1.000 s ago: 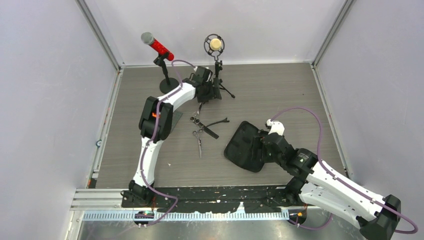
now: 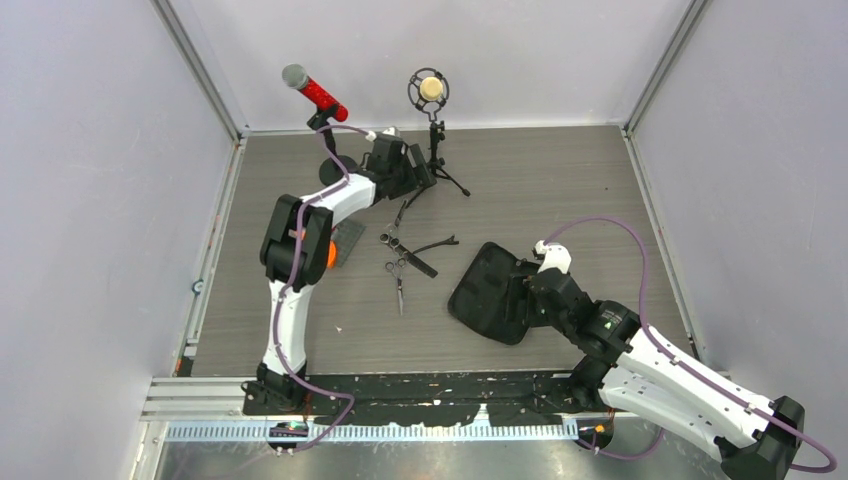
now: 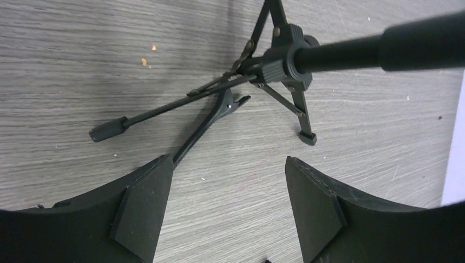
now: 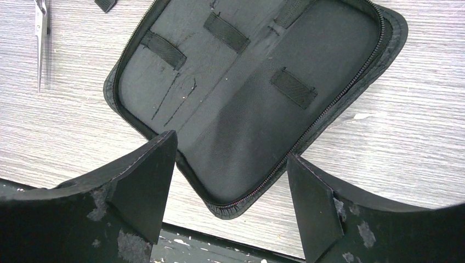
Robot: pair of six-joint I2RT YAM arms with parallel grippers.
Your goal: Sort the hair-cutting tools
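Note:
My left gripper stands open over the table, with nothing between its fingers. Ahead of it in the left wrist view, a slim black hair clip (image 3: 205, 123) lies partly beneath a leg of the microphone tripod (image 3: 285, 60). In the top view, scissors (image 2: 400, 292), a black comb (image 2: 420, 265), a second black clip (image 2: 437, 243) and another pair of scissors (image 2: 401, 215) lie near mid-table. The black zip case (image 4: 230, 109) lies unzipped, its elastic loops empty in the part seen. Above its near corner, my right gripper is open and empty.
A red microphone (image 2: 322, 97) on a stand is at the back left, close to the left arm. A grey flat item (image 2: 348, 240) and something orange (image 2: 332, 255) lie partly behind that arm. The right rear of the table is clear.
My left gripper has shifted left and toward the back, near the tripod's base, uncovering the clip there. The right arm has barely moved; the tools and case stay put.

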